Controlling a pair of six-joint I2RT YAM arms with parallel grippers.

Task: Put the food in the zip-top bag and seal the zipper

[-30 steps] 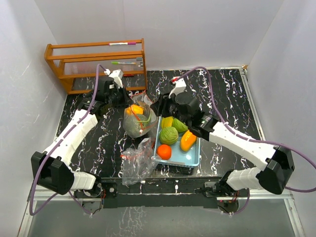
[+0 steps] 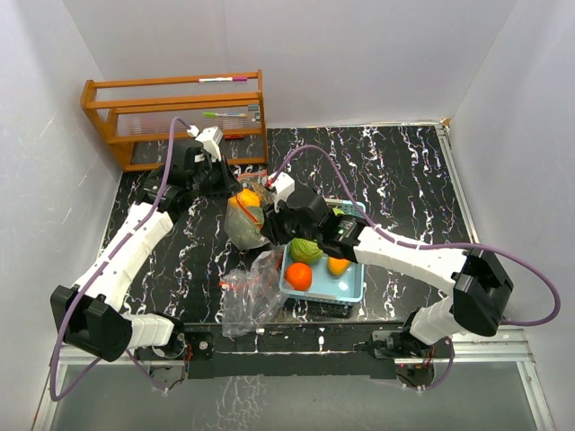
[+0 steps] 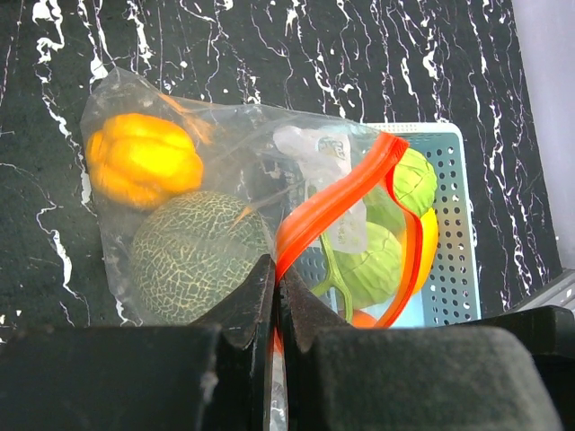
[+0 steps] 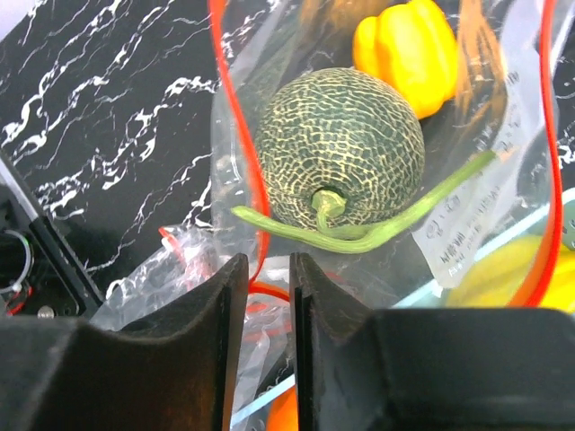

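The clear zip top bag (image 3: pixel 260 144) stands with its mouth spread, edged by a red zipper strip (image 3: pixel 346 197). Inside are a netted melon with a green stem (image 4: pixel 346 139) and a yellow-orange pepper (image 4: pixel 409 54). My left gripper is shut on the red-edged rim at one side of the mouth. Over the opposite side hangs my right gripper, its fingers part open; the red strip shows behind the gap, and nothing is visibly clamped. From the top, the right gripper (image 2: pixel 269 235) hides part of the bag's mouth.
A light blue basket (image 2: pixel 361 283) beside the bag holds green cabbage (image 2: pixel 306 250), an orange (image 2: pixel 299 277) and yellow produce. Another clear plastic bag (image 2: pixel 252 296) lies flat in front. A wooden rack (image 2: pixel 180 103) stands behind; the marble surface at the right rear is clear.
My right gripper has come left and forward from above the basket to the bag's mouth. The left gripper has barely moved.
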